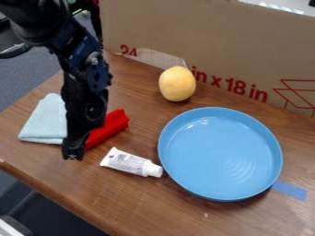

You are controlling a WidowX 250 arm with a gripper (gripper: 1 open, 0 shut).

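Note:
My black gripper (79,138) is open, low over the left part of the wooden table, in front of the left portion of a red bar-shaped object (109,129), which it partly hides. A folded pale blue cloth (44,121) lies just left of it. A white tube (129,162) lies to the lower right of the red object. A yellow fruit (178,83) sits toward the back, and a blue plate (219,155) is on the right.
A cardboard box (246,51) forms a wall along the back. The table (142,207) is bare in front of the tube, and its edge runs along the lower left. Blue tape (290,190) lies beside the plate.

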